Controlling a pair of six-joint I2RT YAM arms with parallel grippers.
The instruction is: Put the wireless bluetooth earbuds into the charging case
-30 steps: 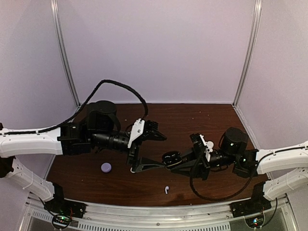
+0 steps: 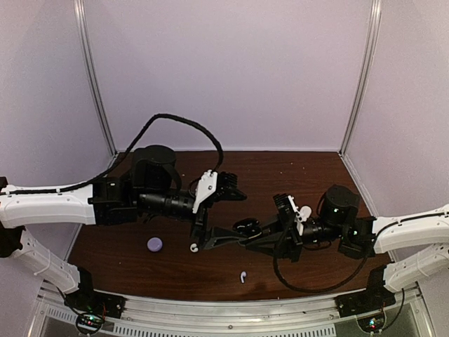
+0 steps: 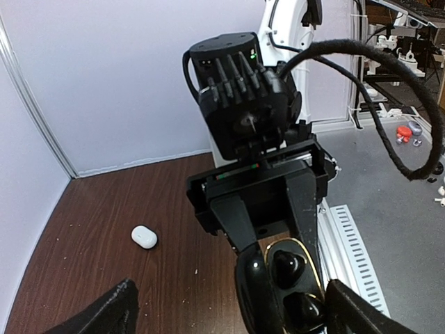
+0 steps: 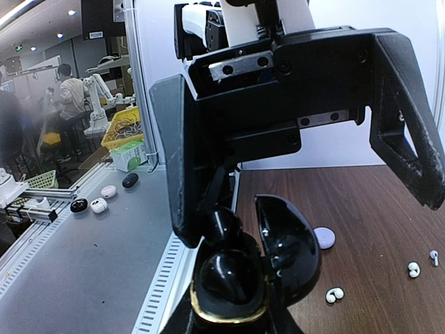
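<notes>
The black charging case (image 3: 259, 293) stands with its lid (image 4: 288, 247) swung up, and my right gripper is shut on it. Two glossy black earbuds, one (image 3: 288, 268) above the other (image 3: 304, 309), sit in the case's hollows; whether both are fully seated I cannot tell. My left gripper (image 2: 242, 217) is open around the case's earbud side. One of its fingers (image 4: 178, 167) has its tip right beside the upper earbud, and whether they touch is unclear. The other finger (image 4: 410, 125) stands well clear.
On the brown table (image 2: 210, 277) lie a pale purple round case (image 2: 154, 244) and small white earbuds (image 4: 334, 295). A white case (image 3: 144, 236) rests farther off. The back of the table is mostly bare.
My left gripper has shifted slightly right and upward in the top view. The black case appears to have shifted a little left; the right arm has barely moved.
</notes>
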